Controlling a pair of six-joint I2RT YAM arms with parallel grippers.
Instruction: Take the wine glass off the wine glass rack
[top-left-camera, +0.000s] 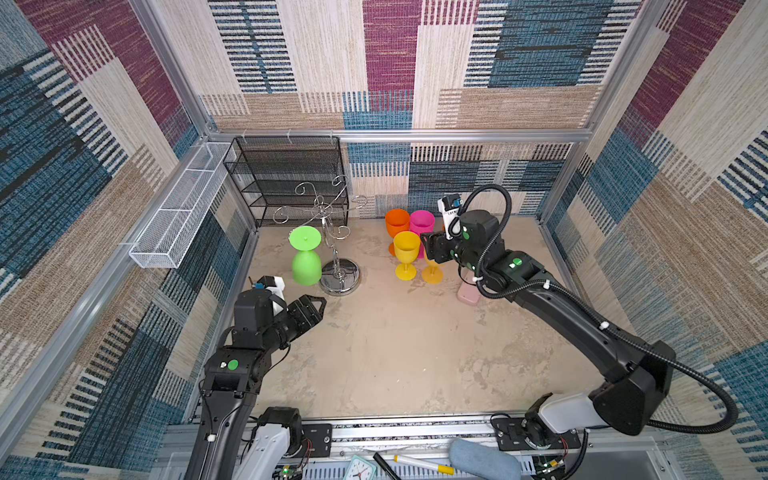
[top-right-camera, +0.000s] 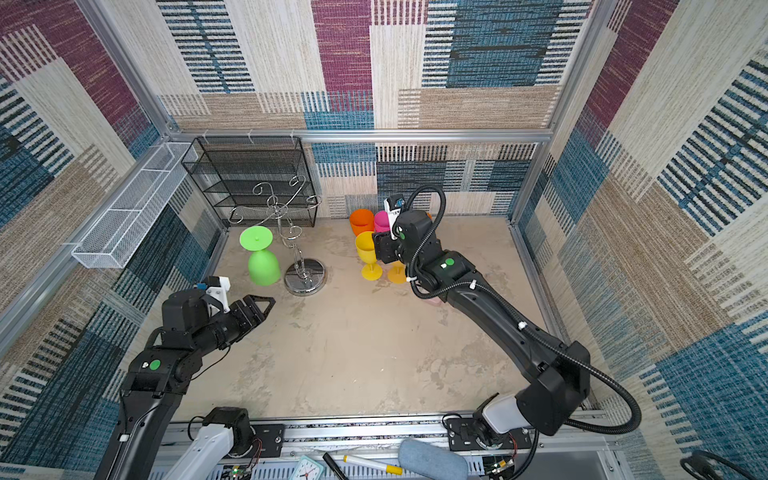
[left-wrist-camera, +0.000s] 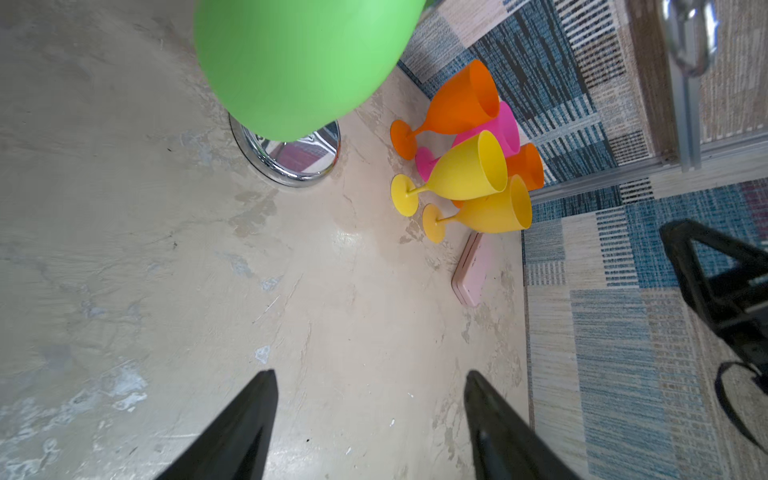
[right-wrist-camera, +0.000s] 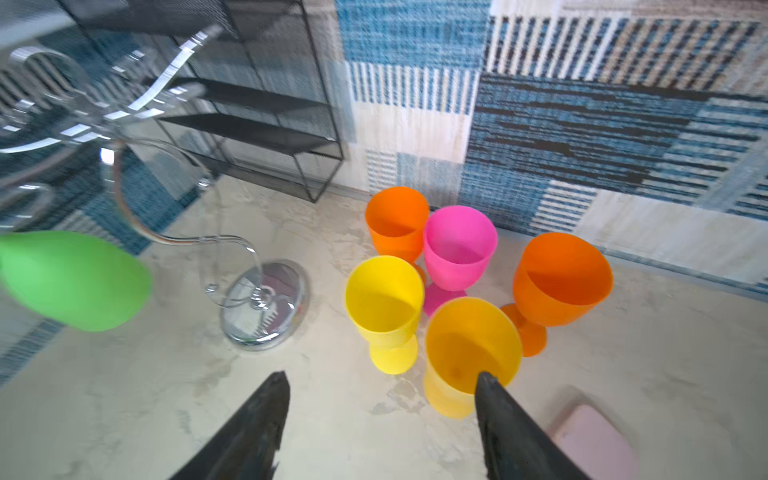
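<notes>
A green wine glass (top-left-camera: 306, 264) (top-right-camera: 263, 264) hangs upside down on the silver scrolled rack (top-left-camera: 340, 276) toward the back left, its foot uppermost. My left gripper (top-left-camera: 312, 310) stands open below and in front of the glass, whose bowl fills the top of the left wrist view, with nothing between the fingers. My right gripper (top-left-camera: 434, 248) is open above the front of the group of goblets, right of the rack; in the right wrist view the green bowl (right-wrist-camera: 80, 280) is at the far left.
Several upright goblets, yellow (top-left-camera: 405, 249), orange and pink, stand at the back centre, with a pink block (right-wrist-camera: 593, 440) to their front right. A black wire shelf (top-right-camera: 240, 160) is behind the rack, a white wire basket (top-left-camera: 180, 208) along the left wall. The front table is clear.
</notes>
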